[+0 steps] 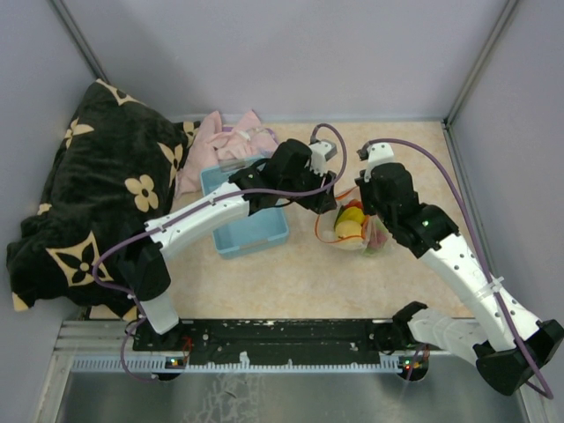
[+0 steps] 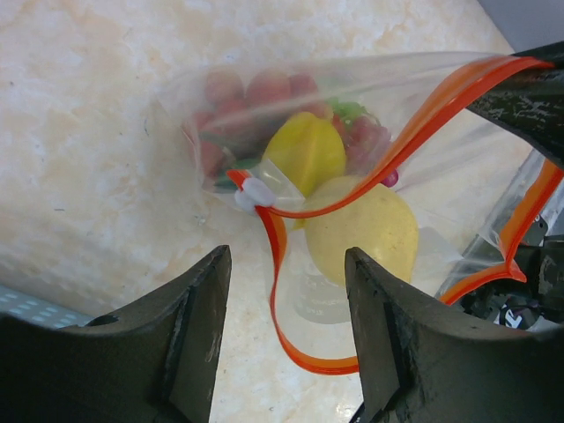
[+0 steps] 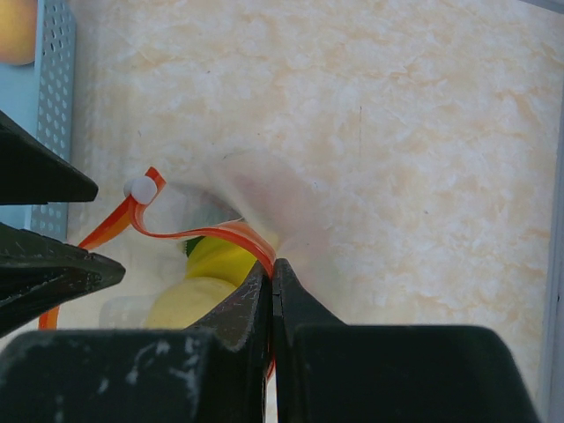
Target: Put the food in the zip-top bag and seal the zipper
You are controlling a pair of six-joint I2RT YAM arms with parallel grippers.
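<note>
The zip top bag (image 1: pixel 339 231) lies open on the table, holding yellow, red and green food (image 2: pixel 304 154), with an orange zipper edge and a white slider (image 2: pixel 256 194). My right gripper is shut on the bag's orange rim in the right wrist view. My left gripper stands open at the bag's left edge, the zipper strip running down between its fingers from this view, apparently not held.
A blue container (image 1: pixel 249 238) sits just left of the bag, with an orange item (image 3: pixel 16 31) in it. Pink cloth (image 1: pixel 207 150) and a dark patterned blanket (image 1: pixel 79 203) lie at the left. Table is clear in front.
</note>
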